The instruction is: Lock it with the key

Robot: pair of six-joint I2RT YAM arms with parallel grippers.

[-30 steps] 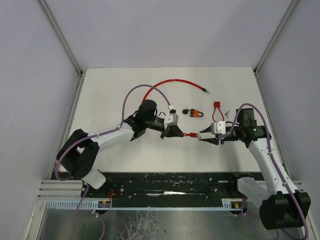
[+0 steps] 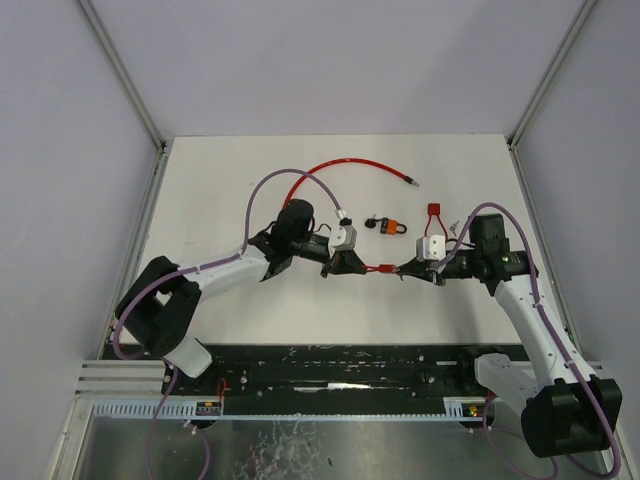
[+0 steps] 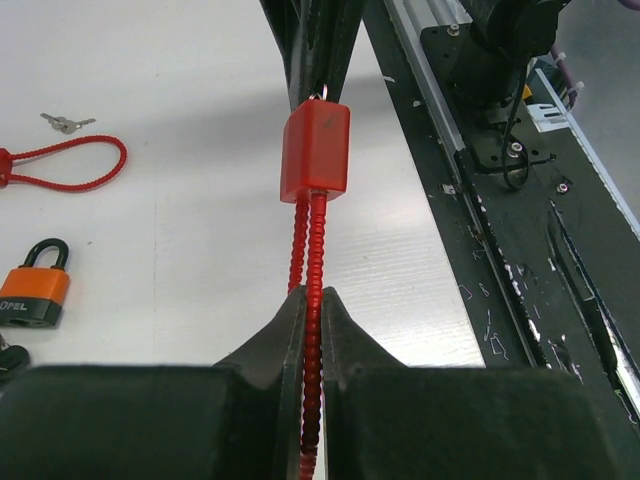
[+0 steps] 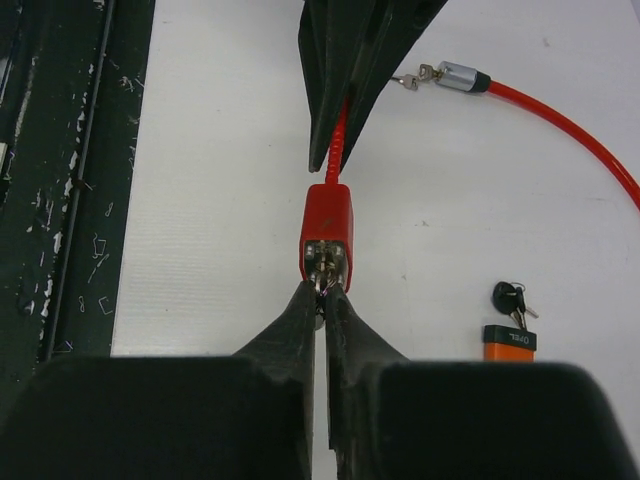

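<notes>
A red padlock with a red cable shackle hangs between my two grippers. My left gripper (image 2: 362,268) is shut on the cable shackle, which runs from its fingertips to the red padlock's body in the left wrist view. My right gripper has its fingertips closed in at the metal end of the red padlock; whether it grips it cannot be told for sure. An orange padlock (image 3: 33,295) lies on the white table with a black-headed key (image 4: 508,298) beside it.
A red cable lock (image 4: 560,130) with a metal end curves across the back of the table. Another red padlock with a red cable shackle (image 3: 80,185) and a small key (image 3: 66,122) lie at the right of the table. The front middle is clear.
My right gripper has moved left to the red padlock's end and its fingers have closed in from wide apart. My left gripper stays where it was.
</notes>
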